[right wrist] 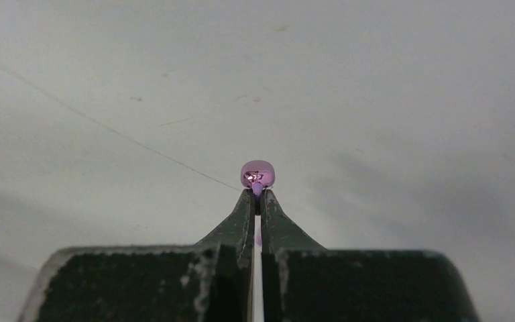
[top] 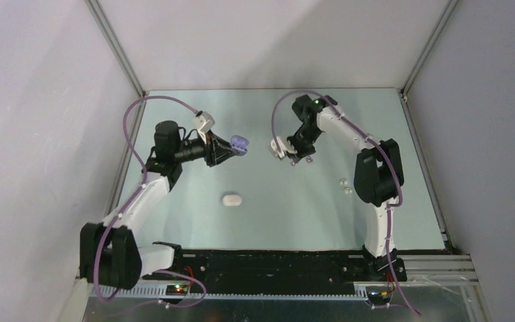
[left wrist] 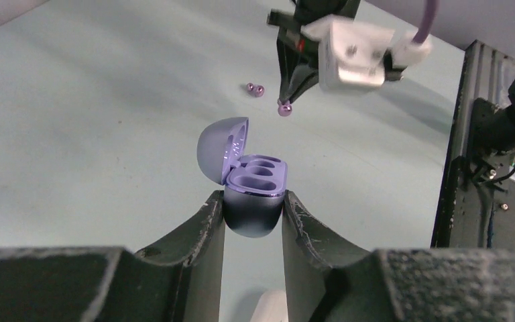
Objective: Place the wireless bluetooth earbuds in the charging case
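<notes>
My left gripper is shut on a lavender charging case (left wrist: 256,180), which is tilted with its lid open and empty slots showing. In the top view this case (top: 239,143) hangs over the left-centre of the table. My right gripper is shut on the stem of a shiny purple-pink earbud (right wrist: 257,173), whose rounded body sticks out past the fingertips. From the left wrist view, the held earbud (left wrist: 285,109) sits at the tips of the right fingers. A second purple earbud (left wrist: 255,89) lies on the table beyond; it is partly visible under my right fingers in their own view.
A closed white oval case (top: 232,200) lies in front of the left gripper. Two small pale pieces (top: 343,182) rest to the right, near the right arm. Between the two grippers the table (top: 268,215) is clear, as is its front middle.
</notes>
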